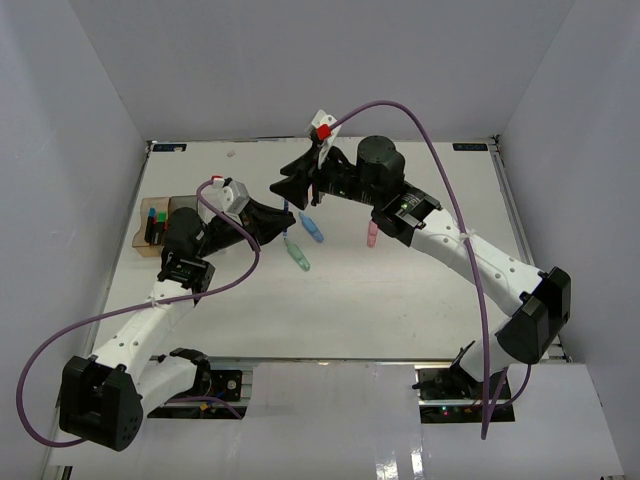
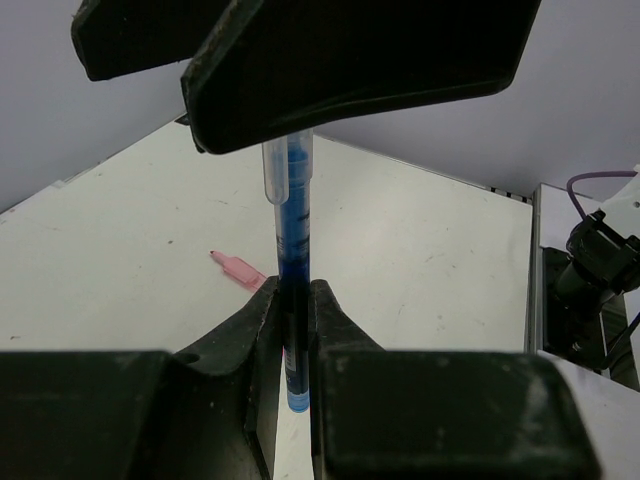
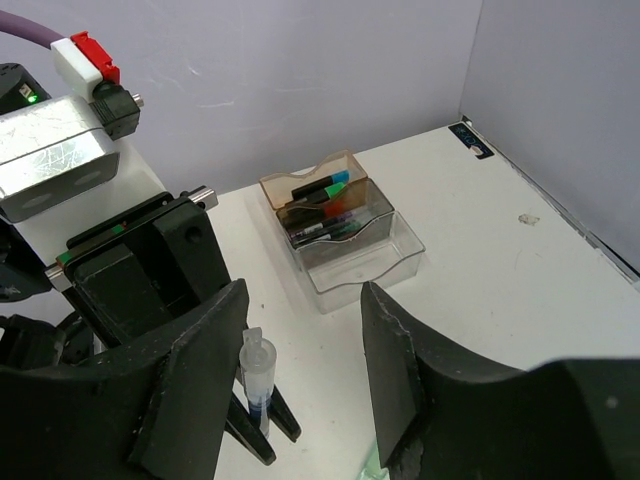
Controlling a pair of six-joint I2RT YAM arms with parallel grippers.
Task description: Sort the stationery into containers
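Observation:
A blue pen [image 2: 293, 230] stands upright in my left gripper [image 1: 284, 218], shut on it. My right gripper [image 1: 293, 182] is just above, at the pen's upper end; in the right wrist view the pen's cap [image 3: 258, 365] is between its parted fingers, nearer the left one. A pink marker [image 1: 371, 232], a blue marker [image 1: 311, 227] and a green marker [image 1: 297, 255] lie on the table. At the left, the organizer [image 3: 365, 260] holds several pens and markers in its back compartments; its front clear compartment looks empty.
The white table [image 1: 320, 310] is clear along its front and right. Grey walls stand on both sides and at the back. The two arms meet closely over the middle of the table.

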